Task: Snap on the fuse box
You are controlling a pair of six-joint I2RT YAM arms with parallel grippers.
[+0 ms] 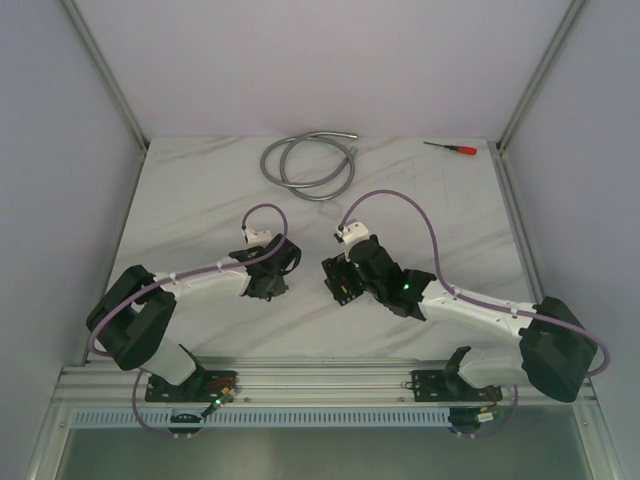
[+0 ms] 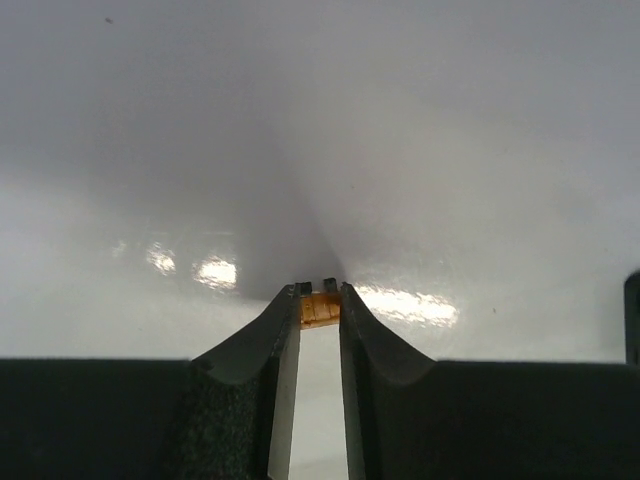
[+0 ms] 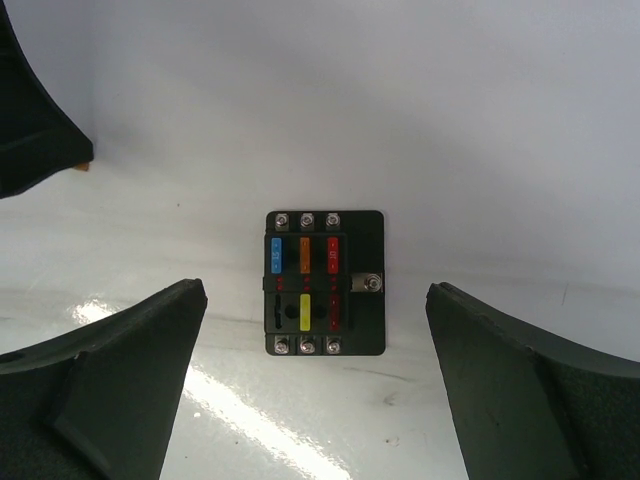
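Observation:
A small orange piece, apparently a fuse (image 2: 318,310), sits between the fingertips of my left gripper, low over the white surface; whether it is gripped firmly I cannot tell. The black fuse box (image 3: 365,320) lies flat in the right wrist view, with blue, orange, red and yellow fuses in it and dark slots at lower left. My right gripper is open above it, its fingers on either side of the box and apart from it. In the top view the box (image 1: 342,288) is partly hidden under the right arm.
A coiled grey hose (image 1: 308,186) lies at the back middle. A red-handled screwdriver (image 1: 461,150) lies at the back right. The left arm's dark housing shows at the upper left of the right wrist view. The rest of the tabletop is mostly clear.

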